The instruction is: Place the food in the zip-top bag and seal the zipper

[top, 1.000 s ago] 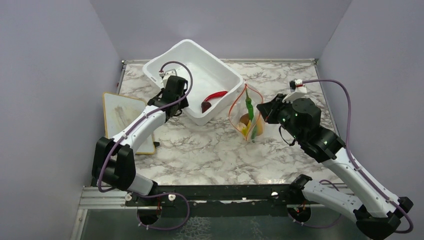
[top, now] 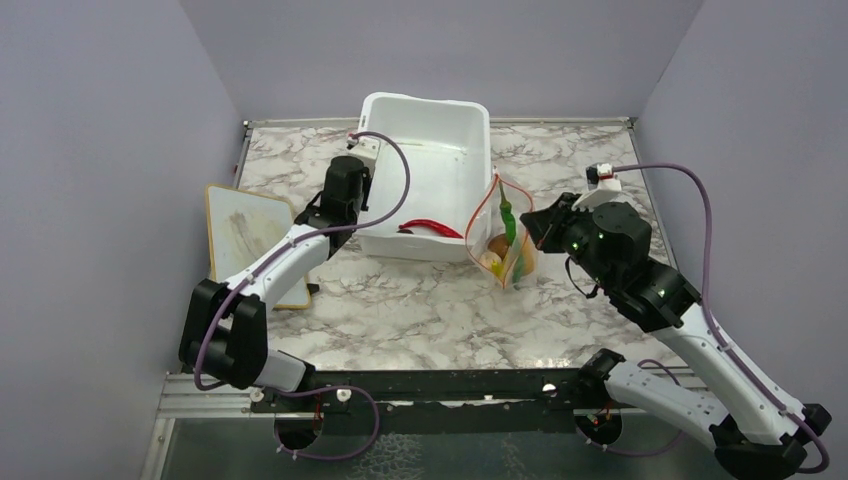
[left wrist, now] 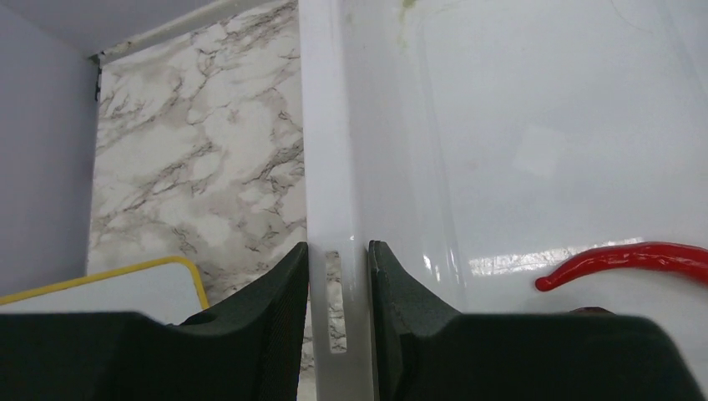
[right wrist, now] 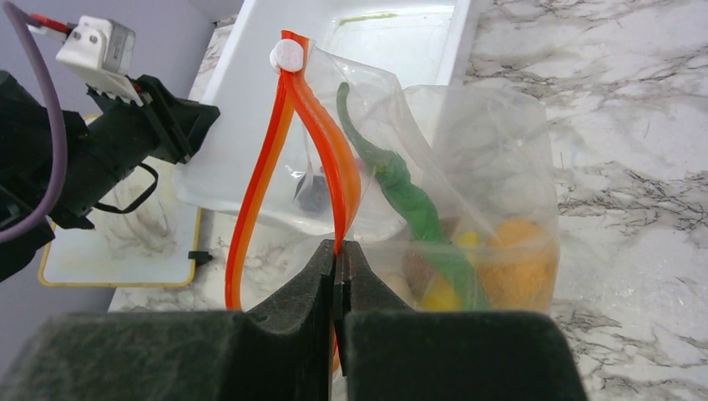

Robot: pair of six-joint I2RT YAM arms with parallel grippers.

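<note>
My left gripper is shut on the rim of the white bin at its left side. Inside the bin lie a red chili and a dark item, partly hidden, beside it. The clear zip bag stands at the bin's right front, holding a green pepper, an orange item and yellow food. My right gripper is shut on the bag's orange zipper edge, holding the bag upright and open.
A yellow-edged board lies at the left, under and beside my left arm. The marble counter is clear in front of the bin and at the right. Grey walls bound the back and sides.
The white bin has swung from a slant to roughly straight and shifted right, with my left gripper at its rim. The bag and right gripper have moved slightly.
</note>
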